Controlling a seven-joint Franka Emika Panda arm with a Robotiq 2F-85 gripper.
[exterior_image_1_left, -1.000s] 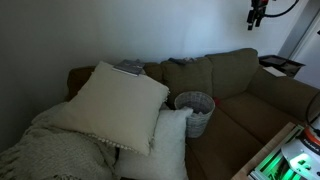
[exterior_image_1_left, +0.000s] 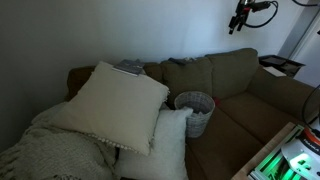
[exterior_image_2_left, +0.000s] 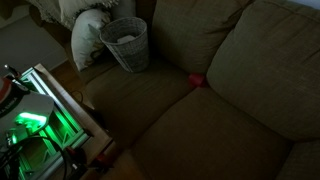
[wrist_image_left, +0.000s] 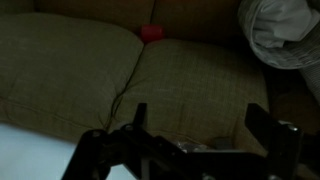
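High over the couch, against the pale wall, my gripper (exterior_image_1_left: 237, 28) hangs open. In the wrist view its two dark fingers stand wide apart, and nothing shows between the gripper's tips (wrist_image_left: 198, 115). A small red object (exterior_image_2_left: 197, 79) lies on the couch where the seat meets the backrest; the wrist view shows the red object (wrist_image_left: 151, 33) near the top. The woven grey basket (exterior_image_1_left: 207, 118) stands on the seat beside the pillows. Inside it lies white cloth (wrist_image_left: 287, 20). My gripper touches neither of them.
A large cream pillow (exterior_image_1_left: 115, 105) and a smaller white pillow (exterior_image_1_left: 170, 150) fill the couch's left part. A knitted blanket (exterior_image_1_left: 50, 158) lies at far left. The brown seat (exterior_image_2_left: 215, 135) right of the basket is mostly clear. The green-lit robot base (exterior_image_2_left: 35, 120) stands in front.
The basket and pillows have stayed put.
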